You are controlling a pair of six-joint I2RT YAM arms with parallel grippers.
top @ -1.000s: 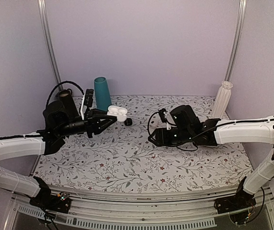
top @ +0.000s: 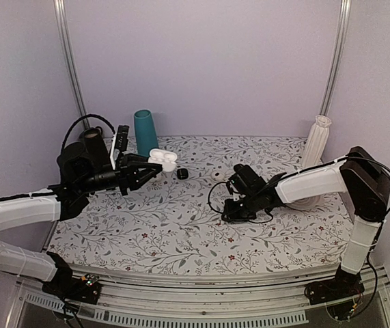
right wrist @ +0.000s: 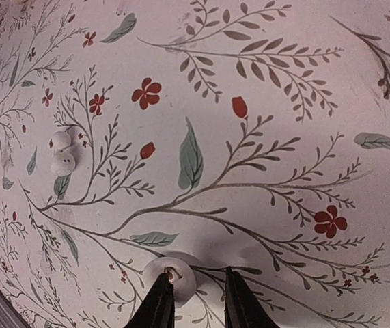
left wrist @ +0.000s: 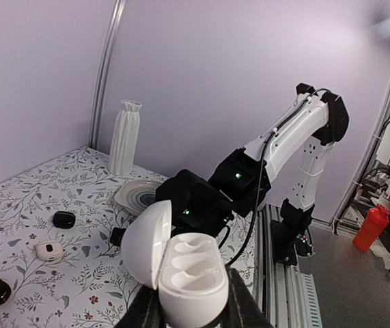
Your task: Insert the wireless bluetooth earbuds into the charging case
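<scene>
The white charging case [top: 163,159], lid raised, is held off the table by my left gripper [top: 143,171]. In the left wrist view the case [left wrist: 193,277] shows empty-looking hollows, its lower end between the fingers. My right gripper [top: 227,213] is low over the right-centre of the table. Its fingers are part open in the right wrist view, nothing clearly between them. One white earbud [right wrist: 181,290] lies on the cloth by the left fingertip, which partly covers it; whether they touch, I cannot tell. The other earbud [right wrist: 63,162] lies farther off, toward the upper left.
A small black box [top: 182,173] and a rounded white box [left wrist: 49,251] stand toward the back, with a second black box [left wrist: 63,219] beyond. A teal vase [top: 145,131] is back left, a white vase [top: 316,141] back right, near a plate [left wrist: 137,196]. The front middle is clear.
My right gripper has come down toward the table, its arm drawing in from the right. The left gripper and case have shifted slightly left.
</scene>
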